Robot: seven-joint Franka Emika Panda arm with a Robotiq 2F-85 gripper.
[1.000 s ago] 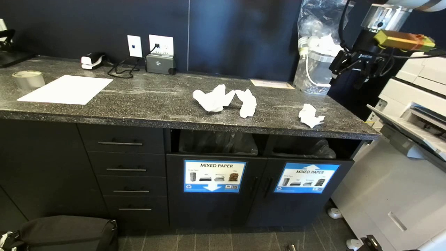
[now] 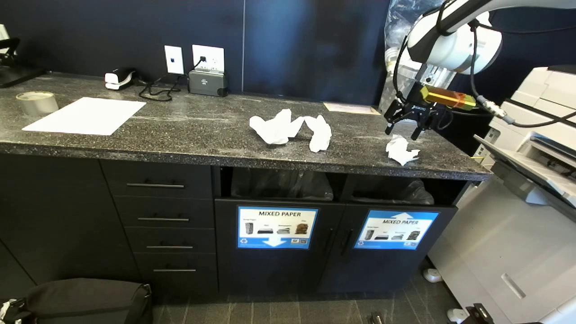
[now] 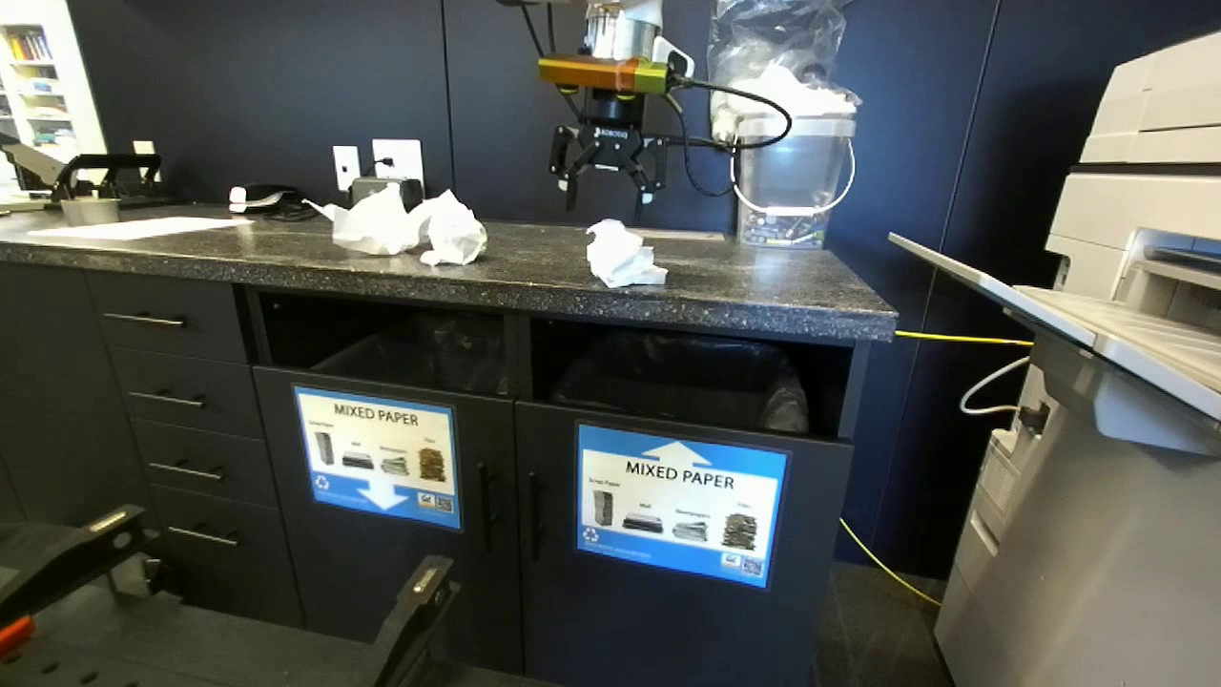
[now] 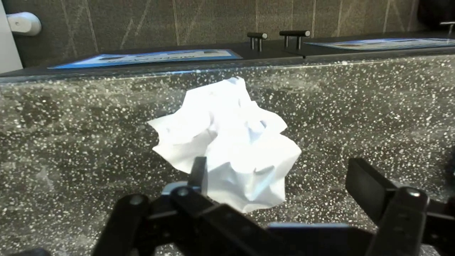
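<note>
A crumpled white paper point(image 2: 400, 149) lies by itself on the right part of the dark speckled counter, close to its front edge. Above it hangs my gripper point(image 2: 402, 131), fingers spread and pointing down, holding nothing. In the wrist view the same paper point(image 4: 232, 140) fills the middle, and one finger point(image 4: 198, 172) overlaps its lower left edge in the picture. The other finger point(image 4: 367, 187) is over bare counter. Two more crumpled papers, a wider one point(image 2: 276, 127) and a narrower one point(image 2: 319, 134), rest side by side nearer the counter's middle.
Behind the gripper stands a clear bucket point(image 3: 797, 172) with plastic stuffed on top. A flat white sheet point(image 2: 86, 116) and a tape roll point(image 2: 37, 103) occupy the left end. Bins with liners point(image 2: 283, 183) sit in openings below the counter; a printer point(image 2: 518, 227) stands at right.
My gripper has come left and lower, from beside the bucket to above the lone crumpled paper. The papers lie where they were.
</note>
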